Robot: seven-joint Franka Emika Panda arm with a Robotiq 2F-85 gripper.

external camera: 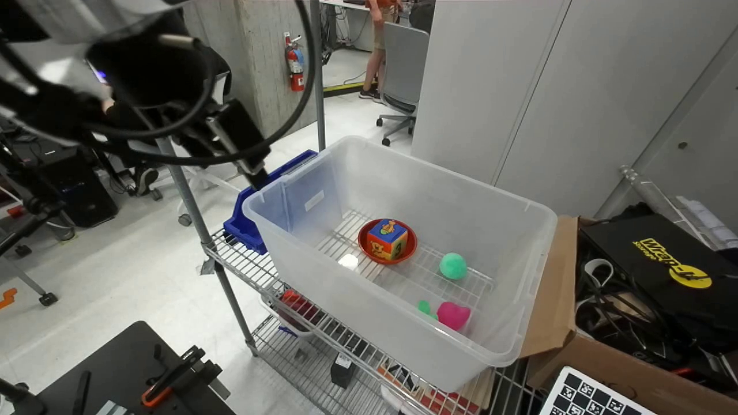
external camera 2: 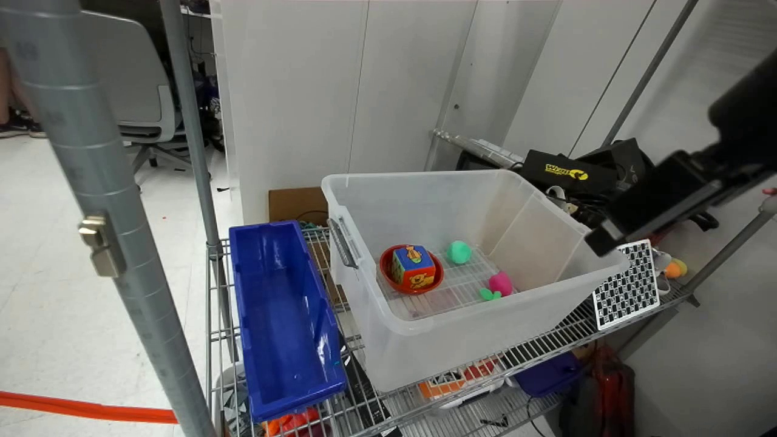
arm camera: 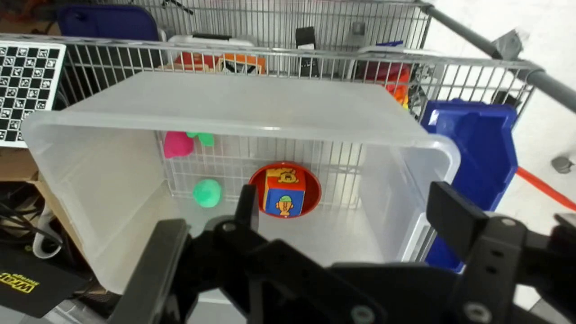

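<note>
Inside a clear plastic bin (external camera: 325, 259) sits a red bowl (external camera: 411, 252) with a colorful picture cube (external camera: 387, 238) in it. A green ball (external camera: 453, 266) lies on the bin floor, apart from the bowl. Near one side wall rests a pink toy (external camera 2: 499, 283) beside a small green piece (external camera 2: 490, 294). My gripper is open, its fingers (arm camera: 248, 204) spread wide in the wrist view with nothing held. Exterior view 1 shows it high at upper left, above the bin's rim near the blue tray; the bowl lies well below it.
An empty blue tray (external camera 2: 280, 313) stands beside the bin on the wire shelf (external camera 2: 539, 349). Against the bin's other end is a cardboard box (external camera: 553, 290) of cables, with a checkered board (external camera 2: 627, 284) nearby. A metal post (external camera 2: 120, 182) rises near the tray.
</note>
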